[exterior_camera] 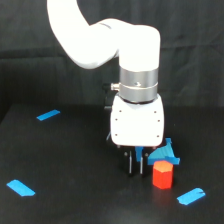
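In the camera view, the white arm reaches down from the top, with its gripper (136, 162) low over the dark table. Its thin dark fingers stand close together with a narrow gap. A little blue shows between or behind them; whether they touch anything is unclear. Just right of the fingers sits a blue piece (166, 151) with a pointed outline, partly hidden by the gripper. A red-orange block (162, 175) stands in front of it, nearer the camera, beside the right finger.
Flat blue strips lie on the table: one at far left (48, 115), one at near left (20, 188), one at near right (191, 196). Bare table spreads out left of the gripper. A dark curtain (40, 70) hangs behind.
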